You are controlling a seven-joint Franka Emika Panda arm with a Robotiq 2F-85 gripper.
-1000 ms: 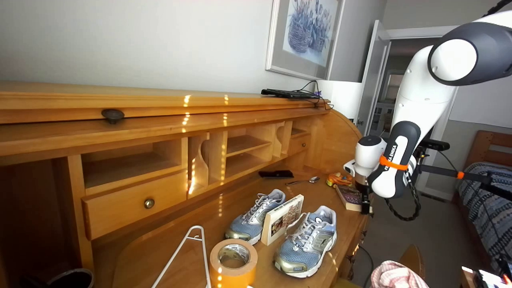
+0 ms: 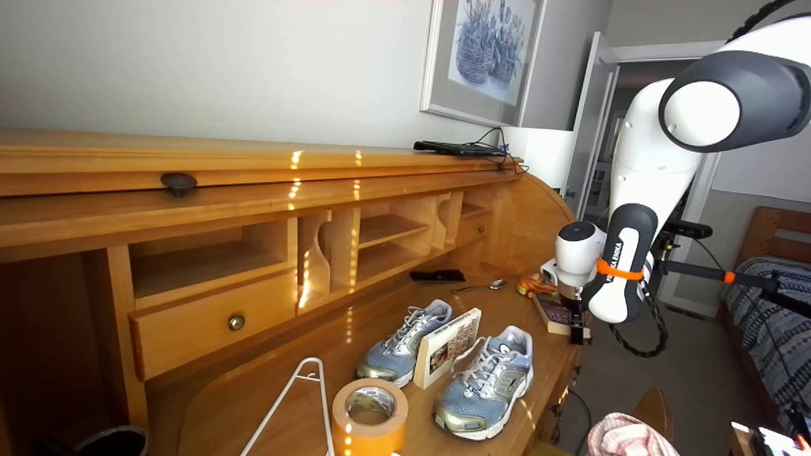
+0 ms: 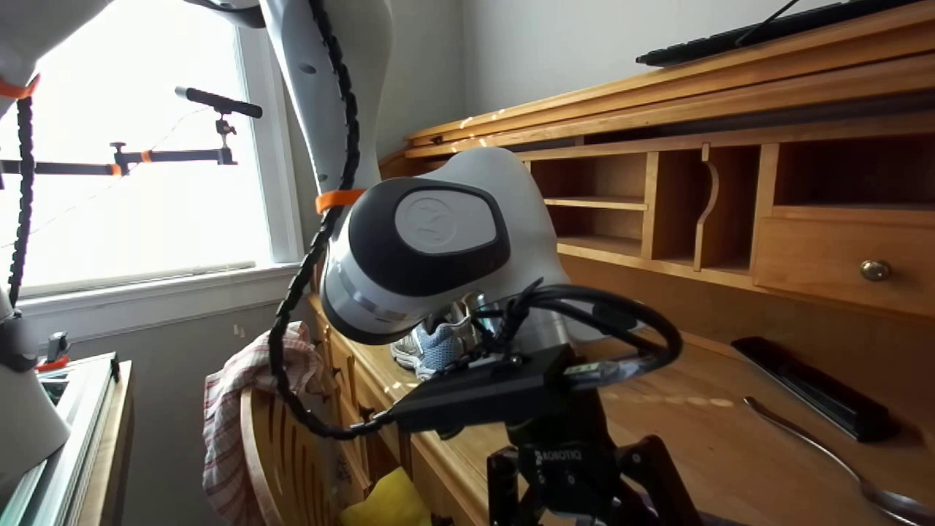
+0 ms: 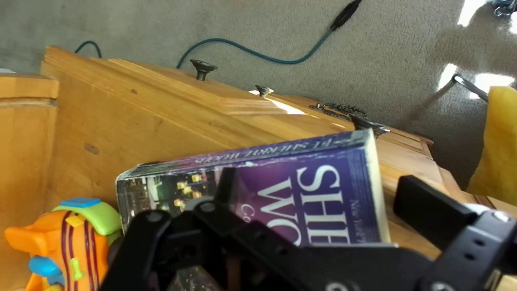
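In the wrist view a thick purple paperback book lies flat at the front edge of the desk, its spine toward the room. My gripper is open above it, one black finger past the book's right end and the other over its cover. Nothing is held between them. Exterior view 1 shows the book partly behind the gripper at the desk's far end. Part of the cover is hidden by the gripper in the wrist view.
An orange toy sits beside the book. Two sneakers flank an upright second book; an orange tape roll and a white hanger are nearer. A spoon and a black case lie toward the back.
The arm has shifted slightly left and a little downward in exterior view 1, staying by the book. The desk objects appear unmoved.
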